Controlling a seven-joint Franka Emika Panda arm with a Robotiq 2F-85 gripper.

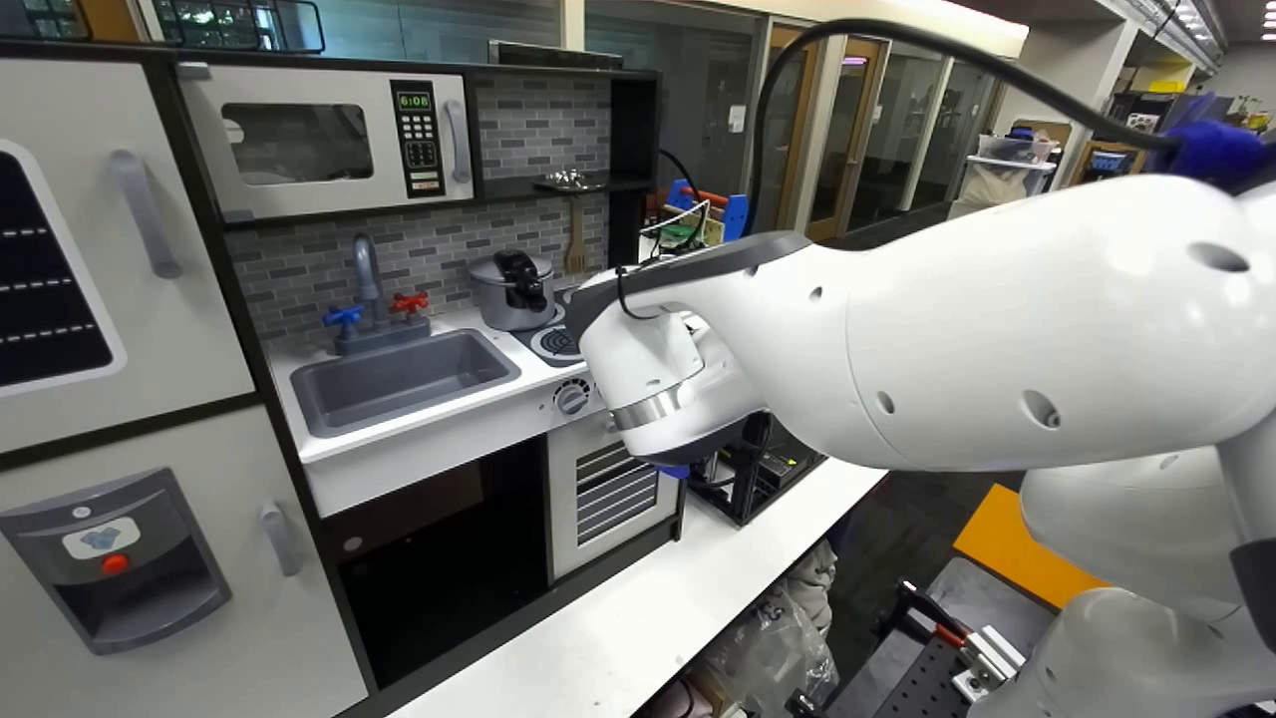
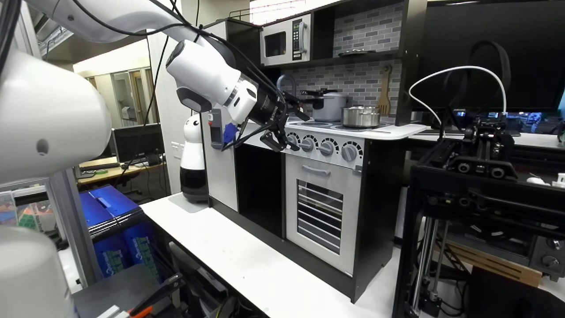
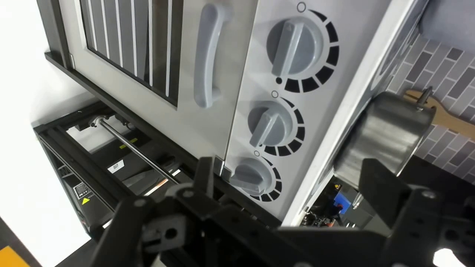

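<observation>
In the wrist view my gripper is open, its two black fingers wide apart with nothing held. Between and beyond them lies the toy stove's front panel. It carries a large grey knob [image 3: 295, 47], a middle knob [image 3: 270, 124] and a lower knob [image 3: 251, 176], the last nearest the left finger. A shiny metal pot [image 3: 385, 133] stands on the stovetop, partly behind the right finger. From the side, exterior view 2 has the gripper [image 2: 290, 129] in front of the knob panel's left end. My arm hides the gripper in exterior view 1.
The oven door handle [image 3: 208, 55] juts out beside the knobs. A grey lidded pot [image 1: 511, 291] sits on the rear of the stove, near the sink [image 1: 407, 377]. A black-framed machine [image 2: 476, 191] stands right of the kitchen. The white tabletop [image 2: 238, 265] in front is clear.
</observation>
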